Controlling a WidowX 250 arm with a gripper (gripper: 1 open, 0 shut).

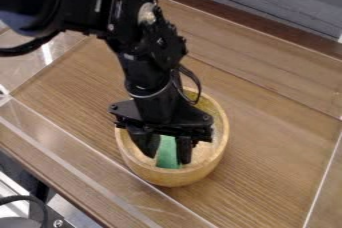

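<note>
My black gripper (163, 132) reaches down from the upper left into a round pale-yellow wooden bowl (174, 174) near the middle of the table. Inside the bowl a green object (167, 153) sits low, between and just under the gripper's dark fingers. The gripper body hides much of the bowl and of the green object, so its hold on that object is hard to see.
The wooden tabletop (267, 102) is clear to the right and at the back. A grey panel (254, 7) stands along the back edge. A black cable lies at the lower left corner.
</note>
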